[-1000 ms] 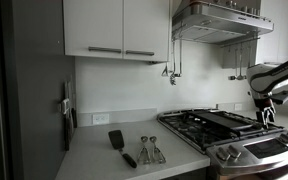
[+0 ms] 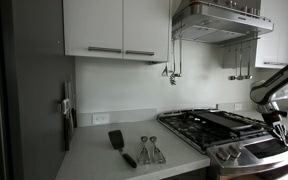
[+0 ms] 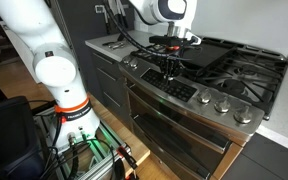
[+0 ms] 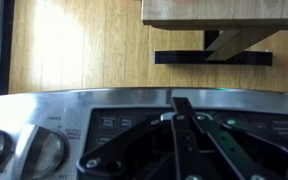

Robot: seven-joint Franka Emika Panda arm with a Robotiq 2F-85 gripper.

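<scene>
My gripper is shut, and nothing shows between its fingers. In the wrist view it hangs over the dark control panel at the front of the stove. From the second exterior view, the gripper points down above that panel, between the knobs on either side. Whether the fingertips touch the panel, I cannot tell. A knob shows at the left of the wrist view, and another knob stands right of the panel in exterior view 2. At the right edge of exterior view 1, the gripper is small.
Burner grates and a black griddle cover the stove top. On the counter left of it lie a black spatula and metal scoops. A range hood hangs above. Wooden floor lies in front of the stove.
Over the last second the arm has come down, bringing my gripper lower toward the stove's front panel. The utensils on the counter have not moved.
</scene>
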